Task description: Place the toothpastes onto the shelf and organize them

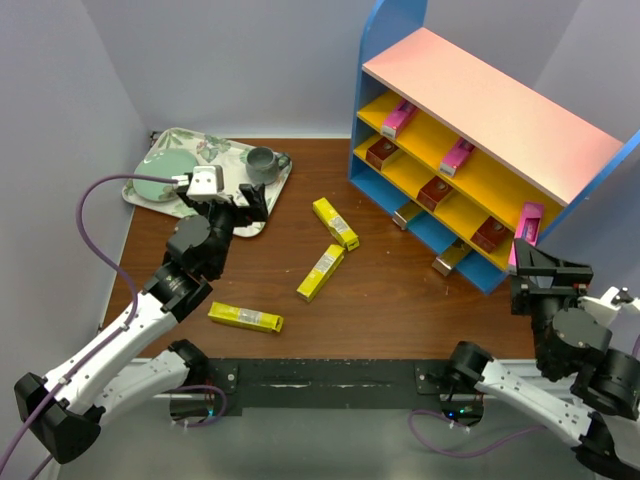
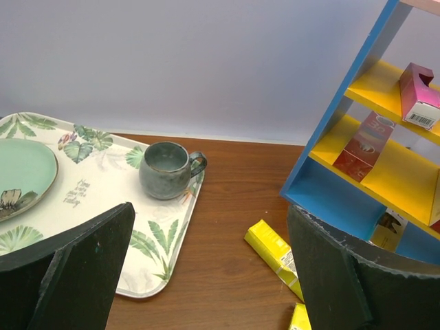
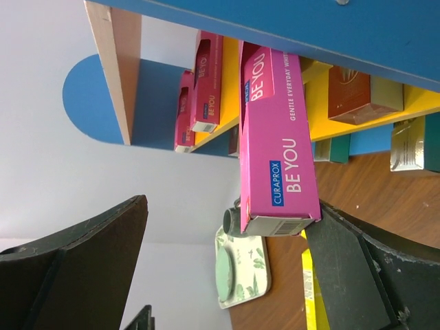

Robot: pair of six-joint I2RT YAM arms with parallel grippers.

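A pink Curaprox box (image 3: 280, 144) juts outward from the right end of the top yellow shelf. My right gripper (image 1: 552, 262) is open at that box's outer end; in the right wrist view the right-hand finger (image 3: 364, 268) appears against the box's lower corner, while the left finger (image 3: 82, 261) stands well apart. Two more pink boxes, one at left (image 1: 399, 118) and one mid-shelf (image 1: 457, 157), share this level. Loose on the table lie three yellow boxes: upper (image 1: 336, 223), middle (image 1: 320, 272) and front (image 1: 246, 318). Near the tray, my left gripper hangs open and empty.
Brown-red boxes (image 1: 435, 192) occupy the middle level, and gold-ended boxes (image 1: 452, 257) stick out of the blue bottom level. A floral tray (image 1: 248, 229) holds a green plate (image 1: 168, 165) and a mug (image 1: 263, 166). Bare table (image 1: 400, 310) lies right of the yellow boxes.
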